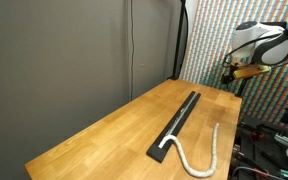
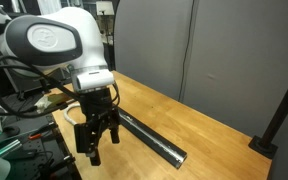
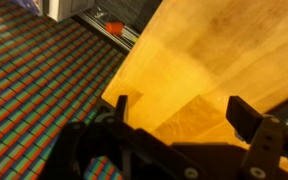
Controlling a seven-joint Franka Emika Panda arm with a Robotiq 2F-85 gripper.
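My gripper stands open, with only bare wood showing between its fingers in the wrist view. In exterior view 1 it is at the far right, by the table's right end and away from the white cord (image 1: 184, 161). The cord lies in a U-shaped curve, one end by the near end of a long black bar (image 1: 181, 122). In exterior view 2 the gripper (image 2: 104, 148) appears large in front, hiding part of the table; the black bar (image 2: 154, 142) runs behind it.
The wooden table (image 1: 94, 140) is clear over its left and middle. A striped multicoloured surface (image 3: 24, 80) lies beyond the table edge in the wrist view, with an orange-red item (image 3: 115, 28) at the top. A dark post (image 2: 287, 100) stands at the right in exterior view 2.
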